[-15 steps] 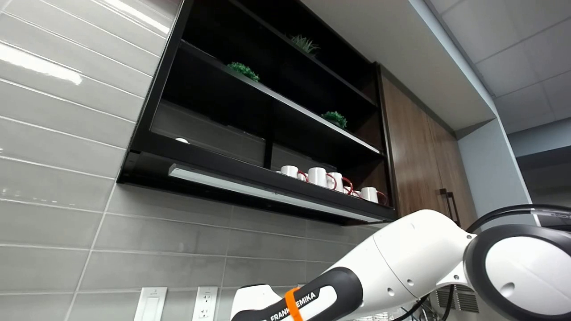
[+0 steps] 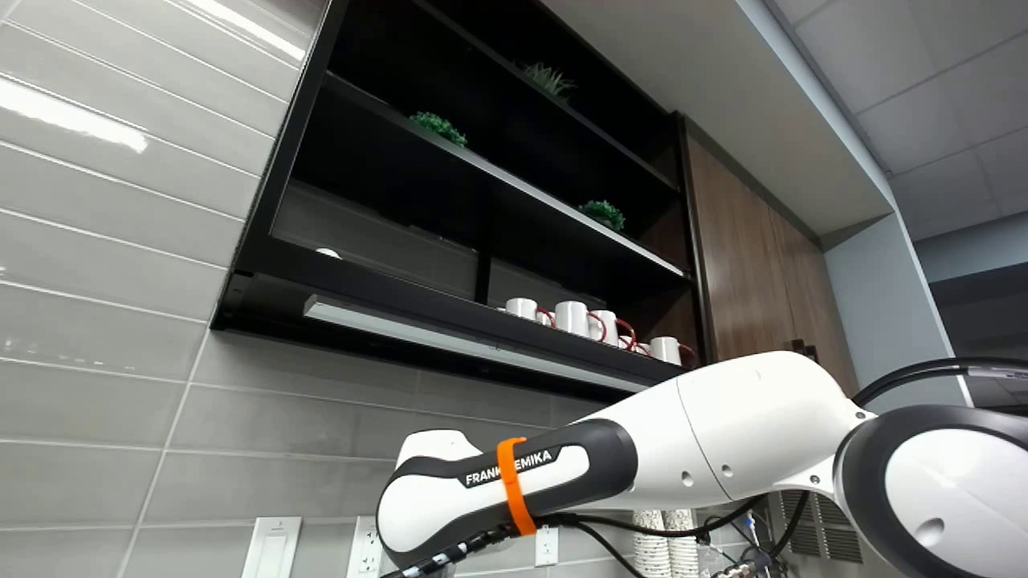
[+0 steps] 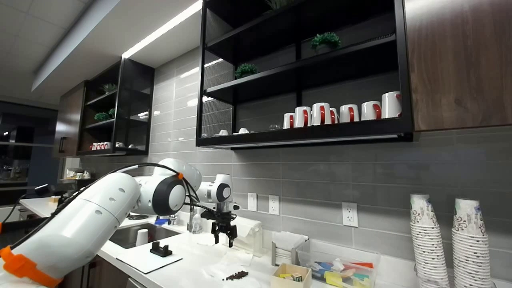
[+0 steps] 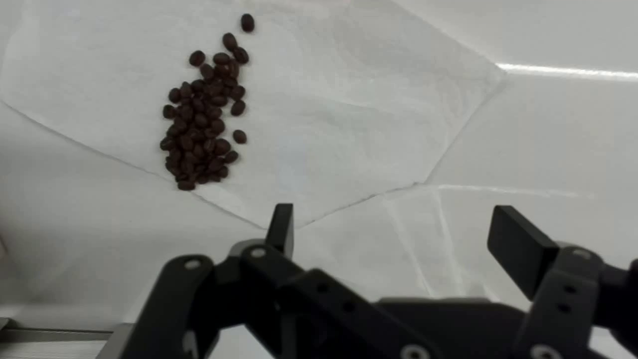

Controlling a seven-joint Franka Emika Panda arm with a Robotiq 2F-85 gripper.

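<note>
The dark beans stand out: a loose pile [image 4: 200, 125] on a sheet of white paper [image 4: 359, 107] in the wrist view. A few single beans lie apart at its upper end. My gripper is open, its black fingers wide apart and only white surface visible between them. The pile is beyond the left finger in that view. In the second exterior view the gripper [image 3: 224, 240] hangs pointing down above the counter, clear of it, with the beans [image 3: 236, 275] nearer the camera.
A white board with a black holder [image 3: 161, 249] lies by the sink [image 3: 165, 232]. Near the beans stand a small wooden box [image 3: 291, 277], a napkin holder [image 3: 283, 254] and a clear bin [image 3: 365, 261]. Stacked paper cups [image 3: 427, 245] are at the right; mugs fill the shelf above.
In the first exterior view the arm has risen and shifted left; its orange band is higher, and the forearm covers more of the wall and the shelf's lower edge.
</note>
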